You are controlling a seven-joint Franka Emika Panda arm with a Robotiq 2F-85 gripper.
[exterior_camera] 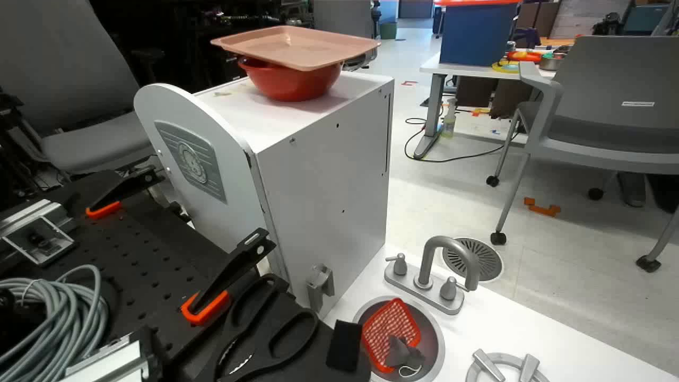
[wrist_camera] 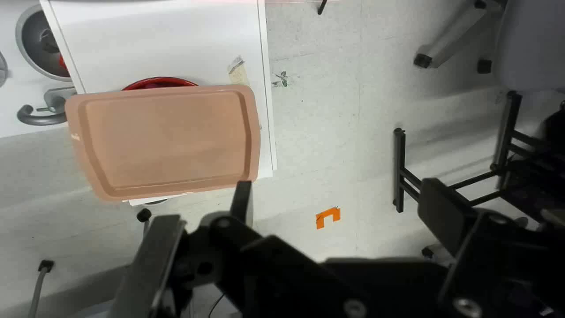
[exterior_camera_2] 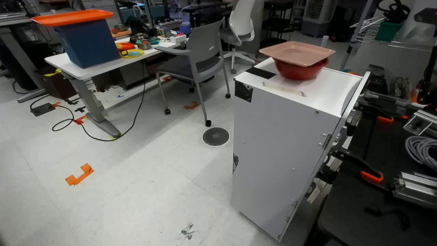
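A pinkish tan tray (exterior_camera: 299, 45) rests tilted on top of a red bowl (exterior_camera: 294, 81), which stands on a white cabinet (exterior_camera: 331, 146). From the second exterior side the same tray (exterior_camera_2: 298, 52) covers most of the bowl (exterior_camera_2: 301, 71). Seen from above in the wrist view, the tray (wrist_camera: 168, 140) hides nearly all of the bowl (wrist_camera: 159, 82); only a strip of red rim shows. My gripper is open with nothing between its fingers, and in this view it appears to the lower right of the tray. Neither exterior view shows the gripper.
Beside the cabinet, a sink (exterior_camera: 434, 331) holds a red basket (exterior_camera: 389, 331) and a small grey item, with a grey faucet (exterior_camera: 439, 267) behind. A black work surface (exterior_camera: 133, 254) carries clamps and coiled cable. Tables, chairs and open floor lie beyond.
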